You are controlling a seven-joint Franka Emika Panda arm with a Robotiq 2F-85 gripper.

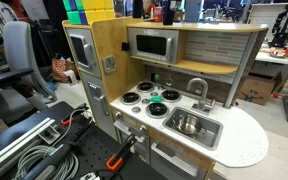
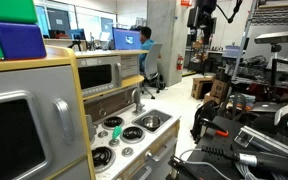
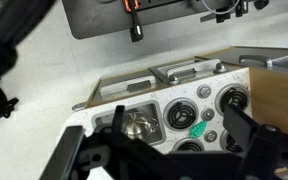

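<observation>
A toy kitchen holds a white stove top with several dark burners (image 1: 130,98). Among the burners lies a small green object (image 1: 156,98), which shows in the wrist view as a green, elongated shape (image 3: 198,129). A round metal pot (image 1: 189,126) sits in the sink (image 1: 210,133); from above, the pot (image 3: 136,123) is on the left of the burners. My gripper is open at the bottom of the wrist view, its dark fingers spread wide. Nothing shows between them, and the kitchen lies well below.
A microwave (image 1: 154,44) stands under the upper shelf (image 1: 194,66). The faucet (image 1: 202,92) rises behind the sink. A round white tabletop (image 1: 246,140) adjoins the kitchen on the right. Cables (image 1: 39,160) and a dark bench lie in front. Bare floor (image 3: 54,75) shows in the wrist view.
</observation>
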